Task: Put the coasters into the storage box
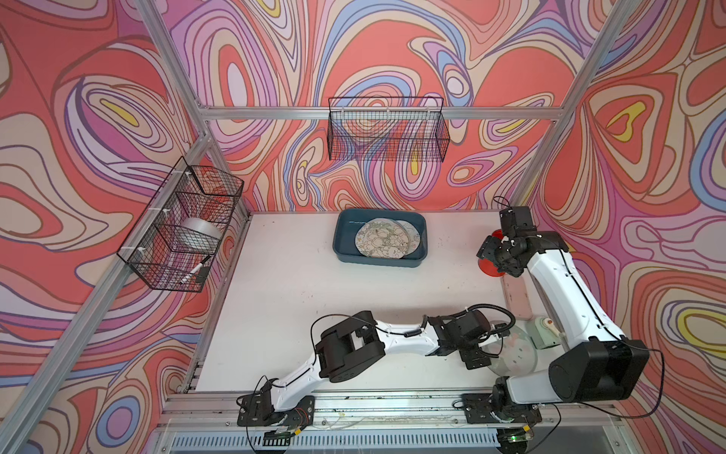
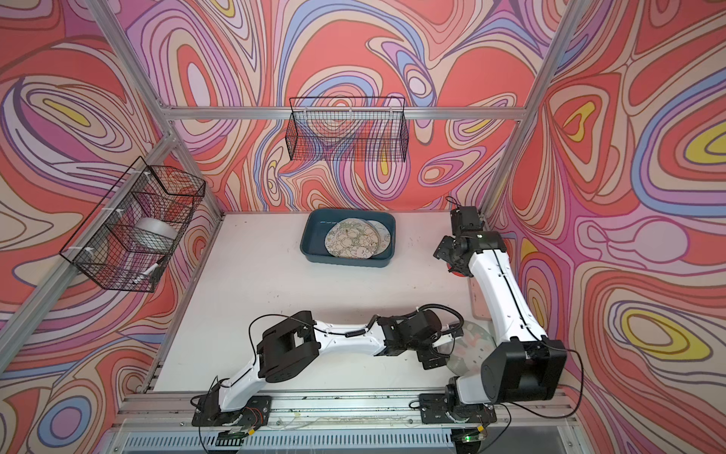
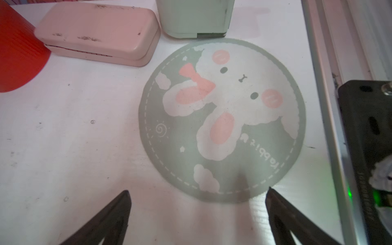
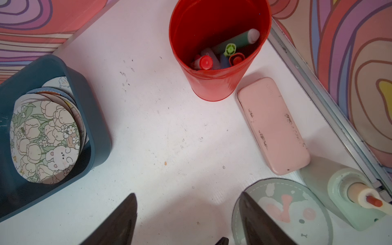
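Observation:
A round grey-green coaster with a white rabbit [image 3: 220, 122] lies flat on the table at the front right. My left gripper is open just above its near edge, nothing between the fingers. My right gripper hangs higher at the back right, over the red bucket area, its fingers apart and empty. The dark blue storage box [image 1: 379, 260] stands at the back middle with several round coasters [image 4: 45, 138] stacked in it, the top one printed with pale flowers.
A red bucket [image 4: 216, 83] holding several markers, a pink case [image 4: 272, 122] and a pale green bottle [image 4: 343, 196] line the right edge. Wire baskets [image 1: 181, 227] hang on the left and back frames. The left and middle table is clear.

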